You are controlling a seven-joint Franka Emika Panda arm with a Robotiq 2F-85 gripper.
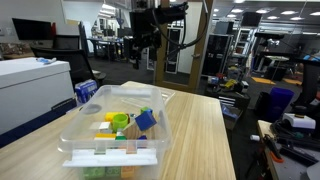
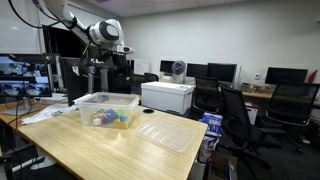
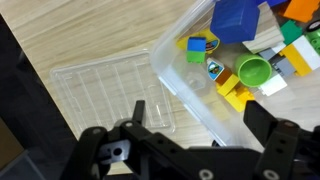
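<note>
Above the table my gripper stands open, with nothing between its fingers. In the wrist view it looks down near the wall of a clear plastic bin (image 1: 72, 128). Colored toy blocks lie inside the bin, among them a blue block (image 3: 235, 20), a green cylinder (image 3: 254, 70) and a small blue-and-green block (image 3: 196, 50). A flat translucent lid (image 3: 108, 92) rests on the wooden table beside the bin. In exterior view 1 the gripper (image 1: 145, 60) hangs well above and behind the bin.
A blue box (image 1: 86, 91) and a white cabinet (image 1: 30, 85) are beyond the bin in exterior view 1. Bare wooden table (image 2: 100, 150) lies in front of the bin in exterior view 2. Office chairs (image 2: 245, 115) stand past the table.
</note>
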